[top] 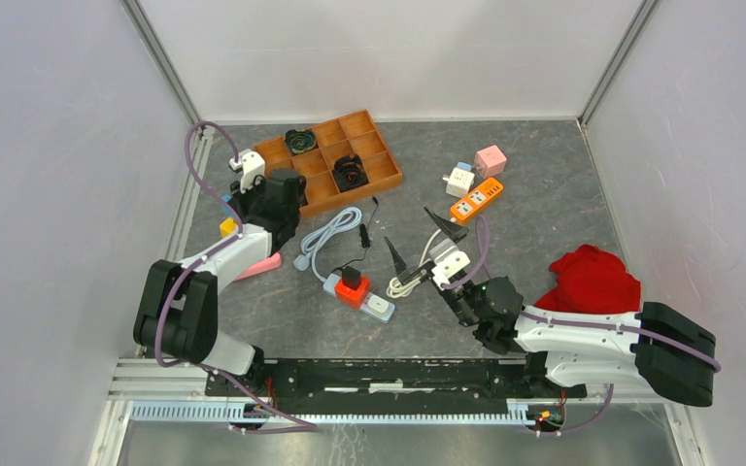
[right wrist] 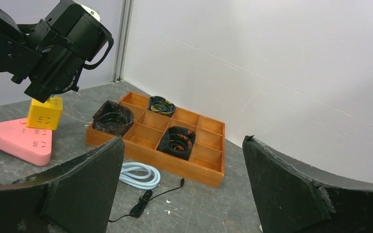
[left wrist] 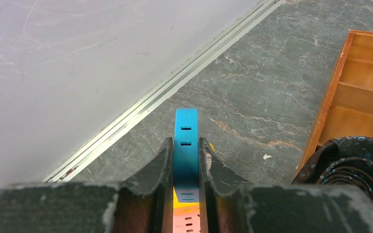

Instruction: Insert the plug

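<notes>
My left gripper is shut on a blue block with slots, a socket piece by its look, held at the left side of the table. Below it are a yellow cube socket and a pink triangular power strip. My right gripper stands open over the middle right, above a white cable. A red socket block with a black plug sits on a light strip. An orange strip and white adapter lie at back right.
A wooden compartment box holding dark coils stands at back left, beside a coiled blue cable. A pink cube is at back right, a red cloth at right. Walls bound three sides.
</notes>
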